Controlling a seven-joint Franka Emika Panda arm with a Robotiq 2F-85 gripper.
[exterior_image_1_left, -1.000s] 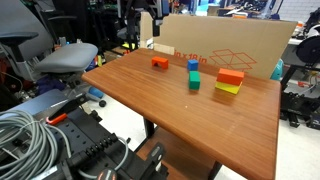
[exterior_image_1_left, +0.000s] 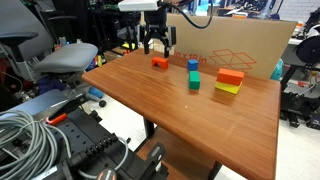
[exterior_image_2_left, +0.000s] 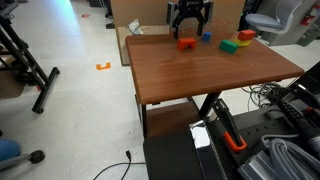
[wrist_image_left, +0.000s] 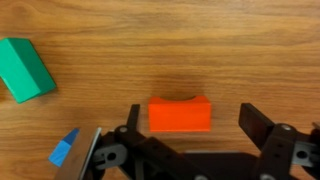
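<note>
My open gripper (exterior_image_1_left: 157, 50) hangs above the wooden table with its fingers pointing down. Below it lies a red block (exterior_image_1_left: 160, 62), near the far edge of the tabletop. In the wrist view the red block (wrist_image_left: 180, 116) shows between the two spread fingers, somewhat closer to the left one, with free space on either side. Nothing is held. A blue block (exterior_image_1_left: 193, 65) and a green block (exterior_image_1_left: 194, 80) sit to the right in exterior view 1. Farther right, an orange-red block (exterior_image_1_left: 230, 76) rests on a yellow block (exterior_image_1_left: 228, 88).
A cardboard panel (exterior_image_1_left: 225, 45) stands along the table's far side. The near part of the wooden tabletop (exterior_image_1_left: 205, 115) is bare. Beside the table lie coiled grey cables (exterior_image_1_left: 28, 150). In the wrist view the blue block (wrist_image_left: 63, 148) is close to the left finger.
Over the last second my gripper has moved down in exterior view 1, to above the red block. It has stayed open, and the blocks have not moved.
</note>
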